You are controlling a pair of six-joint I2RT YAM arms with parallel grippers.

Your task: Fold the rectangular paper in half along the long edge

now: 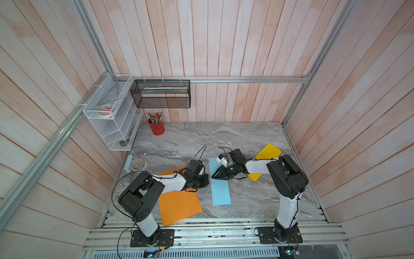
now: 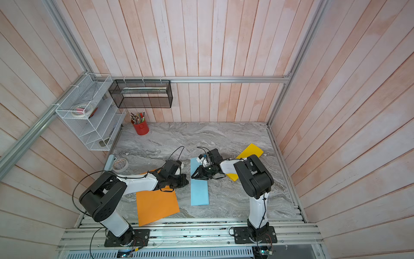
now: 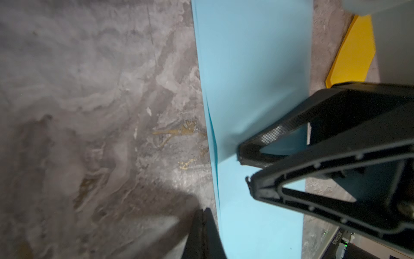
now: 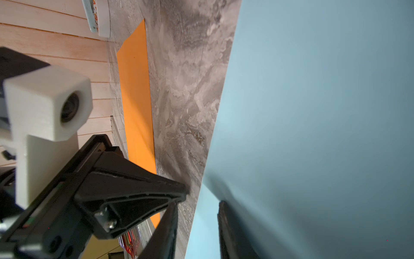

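Note:
The light blue paper (image 1: pixel 221 195) lies as a narrow strip in the middle of the table, folded lengthwise. Along its left edge in the left wrist view, two layers of the paper (image 3: pixel 254 47) show a thin gap. My left gripper is shut just beside that edge, with nothing visible between its fingertips. Over the paper stands my right gripper, its two fingertips apart and pointing down. In the right wrist view the left gripper faces it from across the edge. The right arm hides part of the strip from above.
An orange sheet (image 1: pixel 179 207) lies under the left arm, a yellow one (image 1: pixel 268 151) under the right. A red pen cup (image 1: pixel 157 128) and a tape roll (image 1: pixel 139 164) stand on the left. Bare table (image 1: pixel 202 133) lies behind.

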